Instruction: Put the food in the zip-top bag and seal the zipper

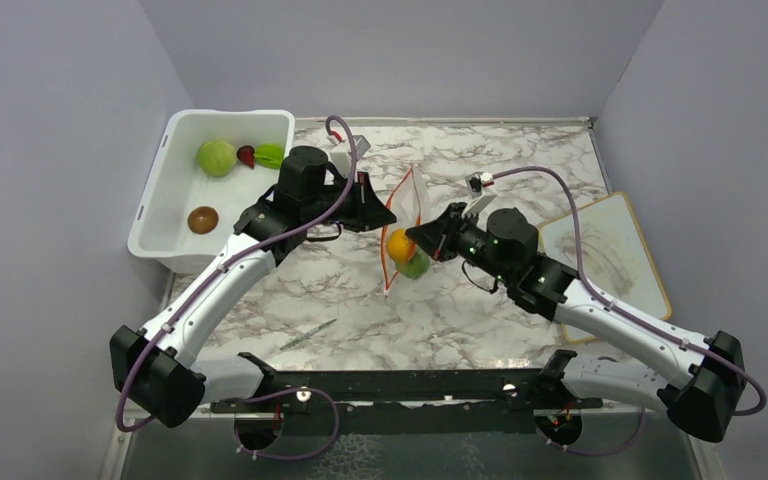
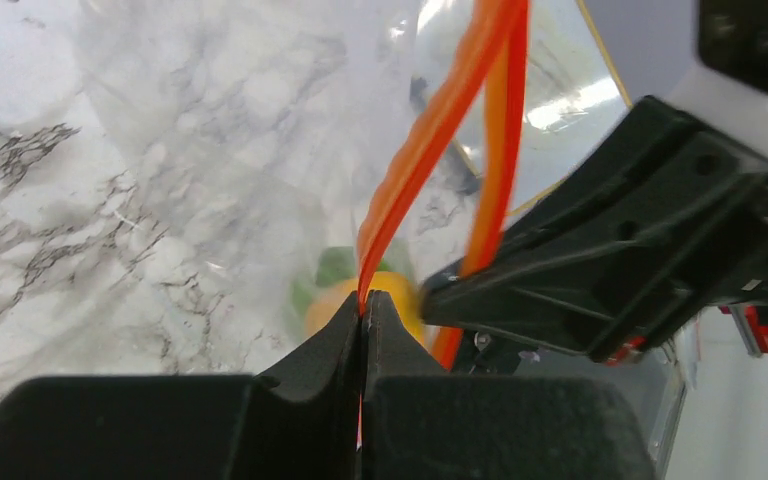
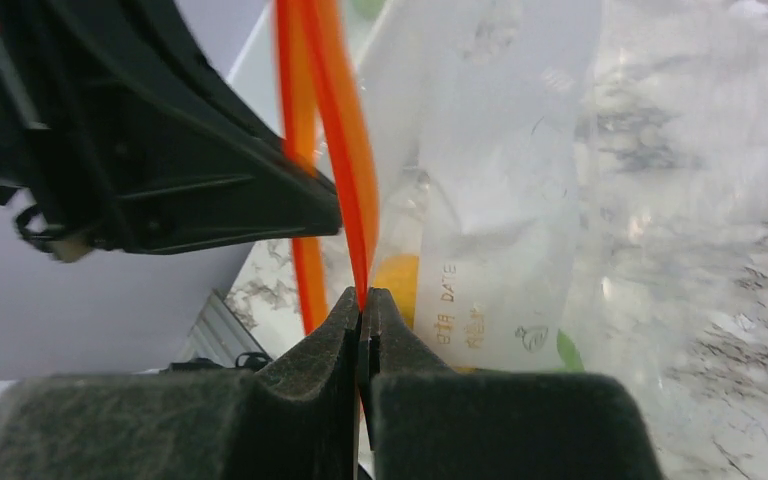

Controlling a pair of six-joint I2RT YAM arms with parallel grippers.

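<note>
A clear zip top bag with orange zipper edges stands at mid table, holding a yellow item and a green item. My left gripper is shut on the bag's left zipper edge; the orange strip runs into its fingertips in the left wrist view. My right gripper is shut on the other edge, its strip running down into the fingertips in the right wrist view. The printed bag wall partly hides the food.
A white bin at back left holds several food items. A board lies at the right. A thin pen-like item lies at the front left. The back of the table is clear to the right of the bin.
</note>
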